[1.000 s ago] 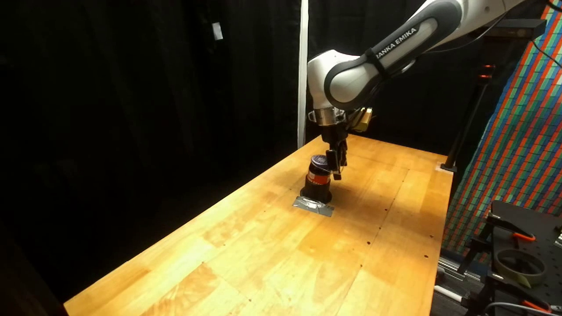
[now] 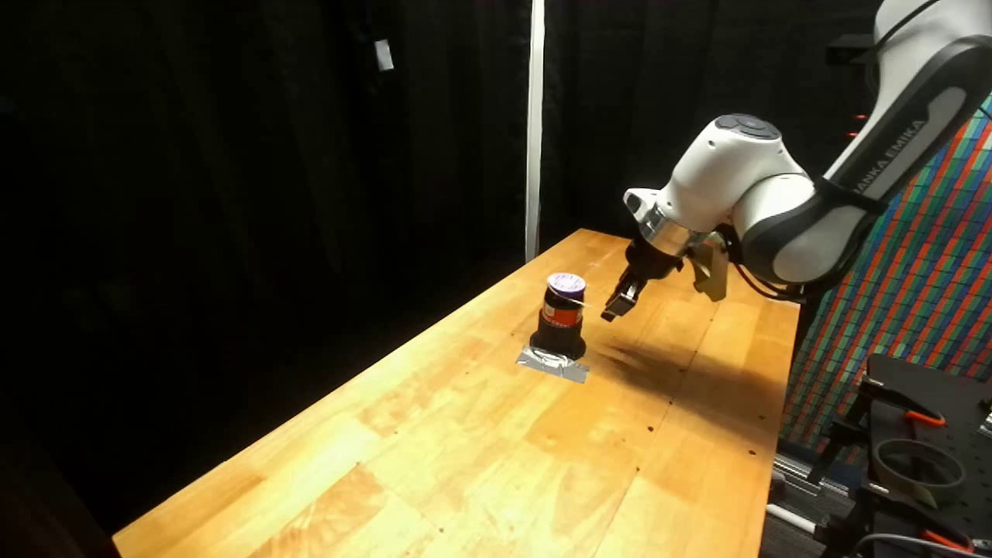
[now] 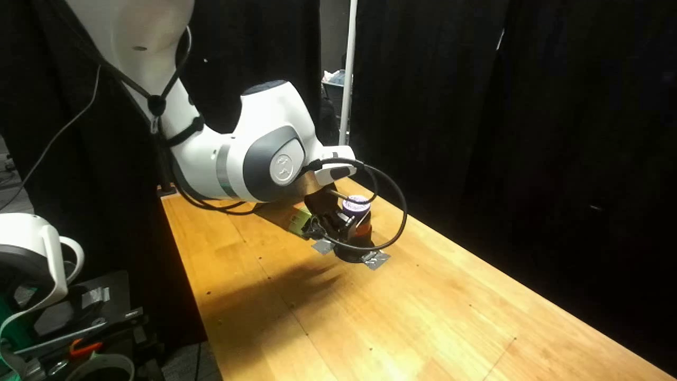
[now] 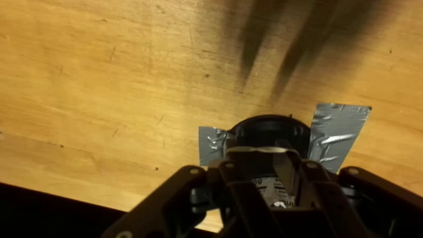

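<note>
A dark container (image 2: 562, 316) with a purple lid (image 2: 566, 284) and an orange label stands upright in a black base (image 4: 273, 129) on the table. A thin pale band (image 4: 261, 149) crosses my fingers in the wrist view; exterior view 1 shows a pale strand running from the container's upper part toward them. My gripper (image 2: 614, 311) is tilted just right of the container there, above the table. In the wrist view, its fingers stand part open with a gap between them. Whether the band goes around the fingertips or only across them is unclear.
Grey tape (image 4: 338, 133) lies beside the base on the wooden table (image 2: 446, 428). Open tabletop extends toward the front. A black cart with tools (image 2: 921, 456) stands off the table's right side.
My gripper has moved right from close beside the container and tilted from nearly vertical. A pale strand now shows stretched between container and gripper. The container remains in place.
</note>
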